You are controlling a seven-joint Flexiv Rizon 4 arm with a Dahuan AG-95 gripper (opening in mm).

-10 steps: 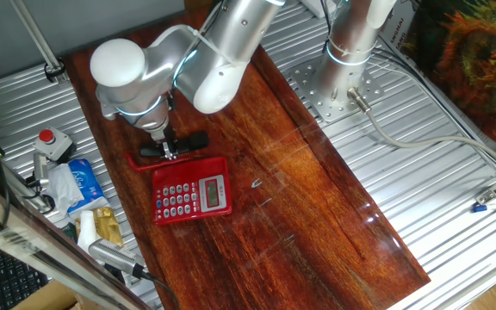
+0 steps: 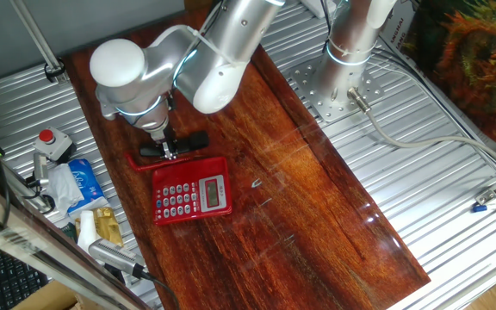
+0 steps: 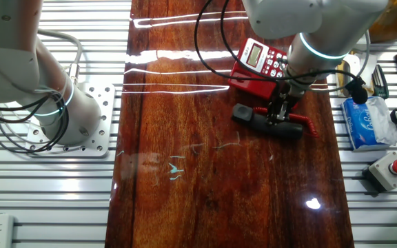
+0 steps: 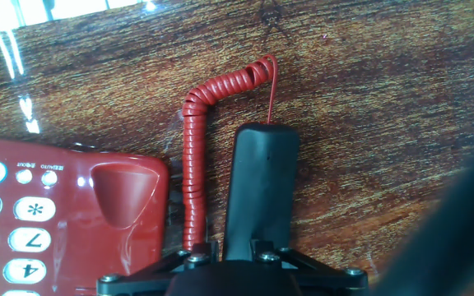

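Observation:
A red desk telephone [image 2: 164, 213] with a keypad and small display sits on the wooden table. Its black handset [image 4: 262, 177] lies off the base, alongside the phone's edge, and a coiled red cord [image 4: 194, 164] runs between the two. Over the middle of the handset, my gripper points down, its fingertips low at the bottom of the wrist view. Part of the handset shows between and under the fingers. Whether the fingers press on its sides cannot be made out. In exterior view 2 the arm partly covers the phone [image 3: 253, 86] and the gripper.
Beside the table stand a blue-and-white tissue pack [image 2: 84, 185] and a red-buttoned emergency stop box [image 2: 52, 145]. Black cables [image 3: 205, 52] hang from the arm. Most of the wooden table [image 2: 308, 207] away from the phone is bare.

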